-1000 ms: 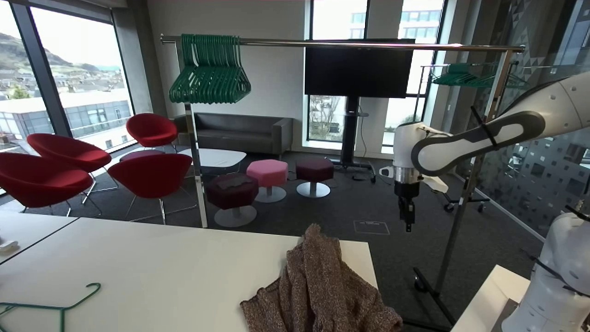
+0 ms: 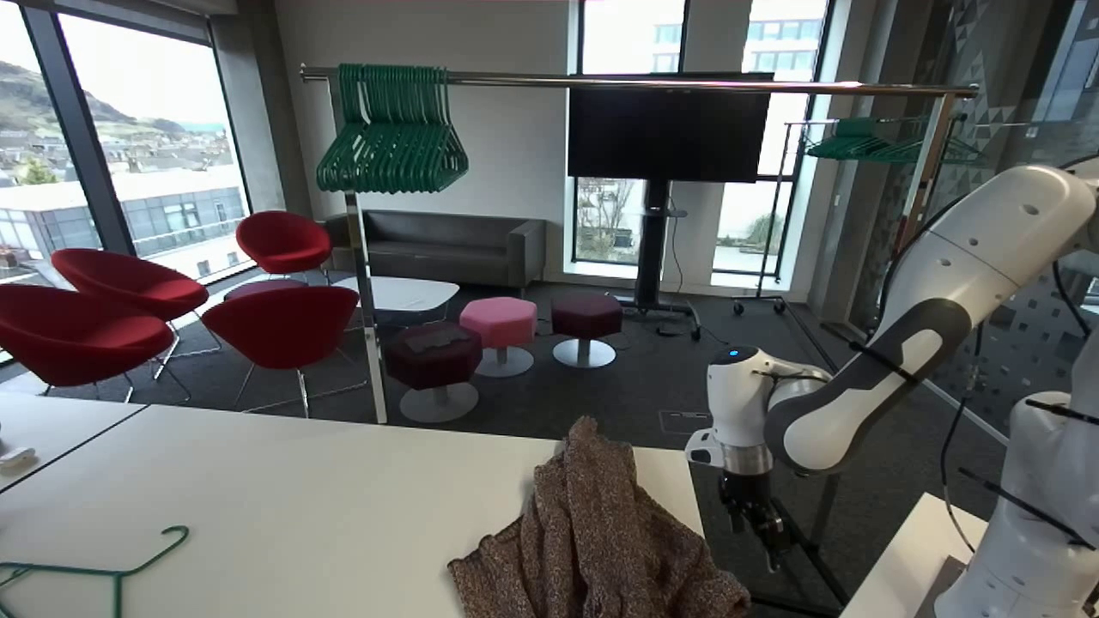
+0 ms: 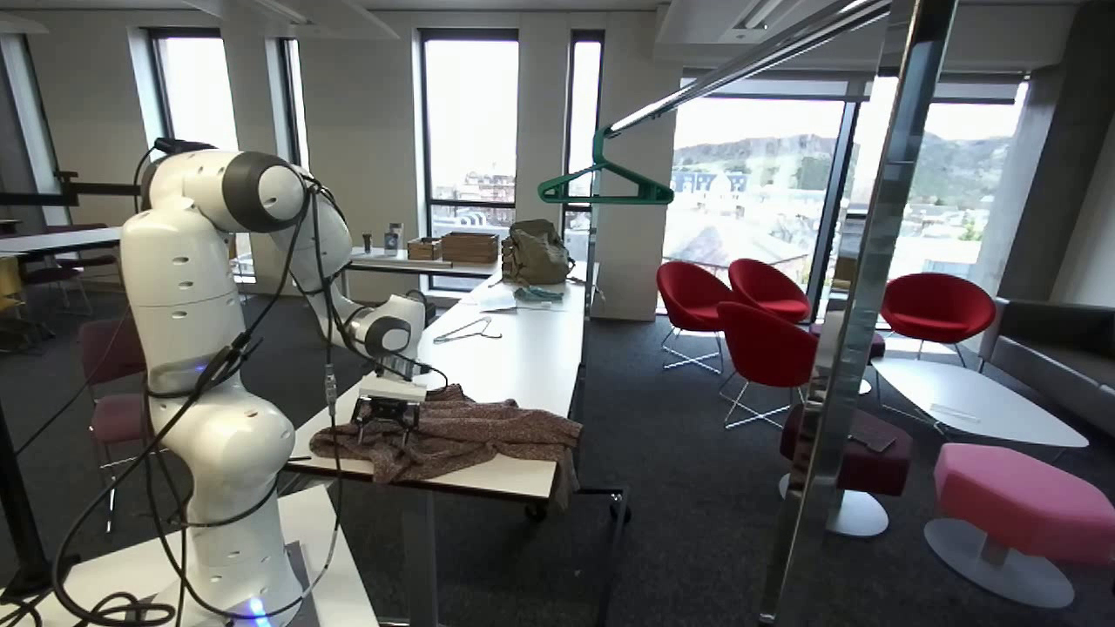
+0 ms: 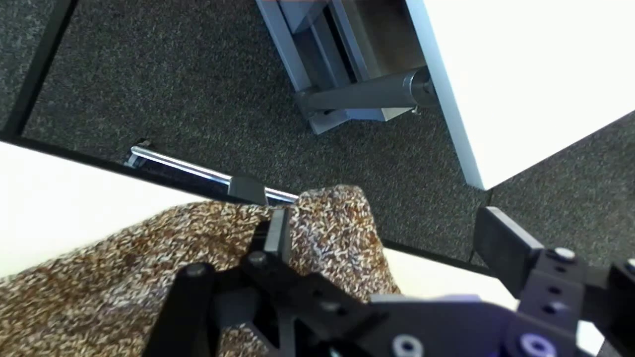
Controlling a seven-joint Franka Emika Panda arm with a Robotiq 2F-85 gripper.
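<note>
A brown knitted garment (image 2: pixel 603 525) lies bunched on the white table; in exterior view 2 the same garment (image 3: pixel 449 430) spreads along the near end, part drooping over the edge. My gripper (image 2: pixel 768 525) points down by the table's right edge, close to the garment's right end. In the wrist view the gripper is open, its fingers wide apart. Its left finger (image 4: pixel 277 233) overlaps the knit (image 4: pixel 339 238) in view, while the right one appears over the floor and table edge. Whether the left finger touches the knit I cannot tell. A green hanger (image 2: pixel 115 572) rests farther along the table.
Above the table's far side runs a metal rail (image 2: pixel 659 81) with several green hangers (image 2: pixel 397 139). My arm's base stands on a separate white table (image 4: pixel 524 77), across a floor gap. A backpack (image 3: pixel 535 252) sits at the table's far end. Mid-table is mostly clear.
My gripper has come down, from above the floor beyond the table to about table height near the garment's right end, and has turned. The garment looks unmoved.
</note>
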